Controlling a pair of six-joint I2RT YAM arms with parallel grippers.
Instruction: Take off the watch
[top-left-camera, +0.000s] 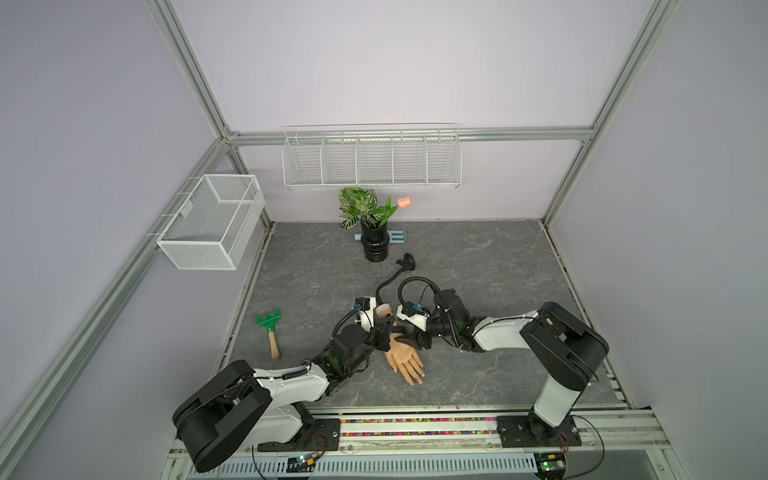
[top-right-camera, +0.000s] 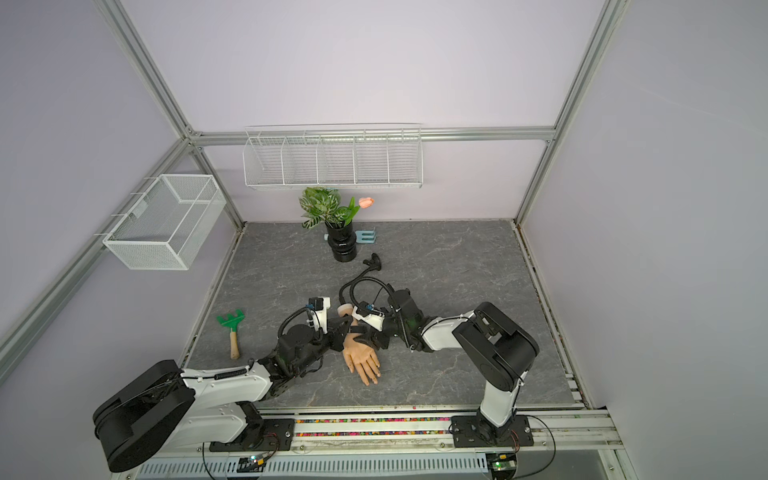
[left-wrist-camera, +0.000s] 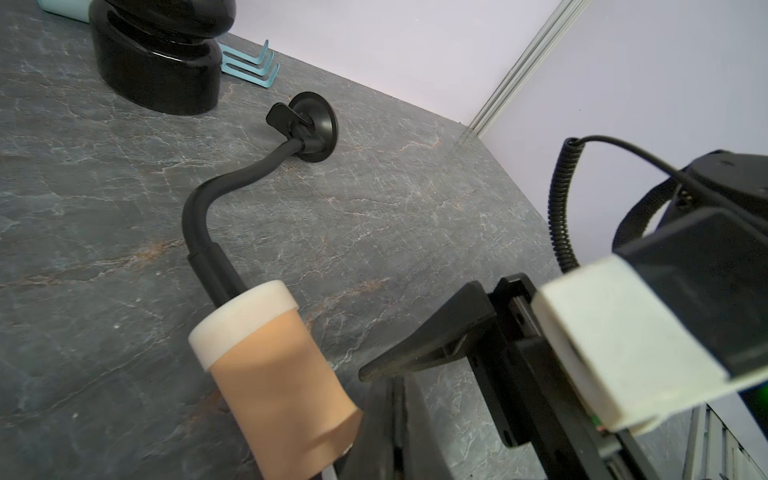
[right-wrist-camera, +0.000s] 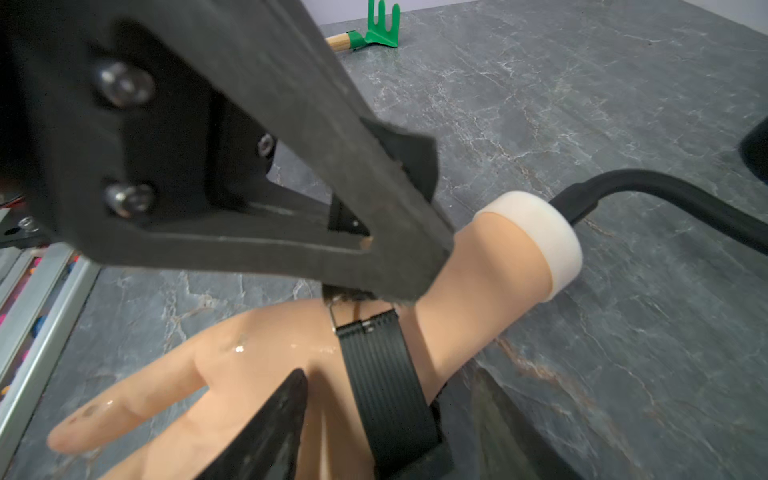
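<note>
A flesh-coloured dummy hand (top-left-camera: 406, 361) lies on the table, with a black watch strap (right-wrist-camera: 387, 380) around its wrist. A metal buckle (right-wrist-camera: 333, 317) shows at the strap's upper edge. My left gripper is shut at the wrist; in the right wrist view its finger (right-wrist-camera: 400, 240) touches or nearly touches the buckle area. Whether any thin strap lies between its fingers cannot be told. My right gripper is open, its two fingers spread on either side of the strap, close to it. The watch face is not clearly visible.
A black flexible stand (left-wrist-camera: 209, 216) joins the dummy forearm to a suction base (left-wrist-camera: 318, 126). The black vase (top-left-camera: 374, 243) stands behind, a green hand rake (top-left-camera: 273, 329) lies left. Free table (top-left-camera: 488, 264) spreads at the back right.
</note>
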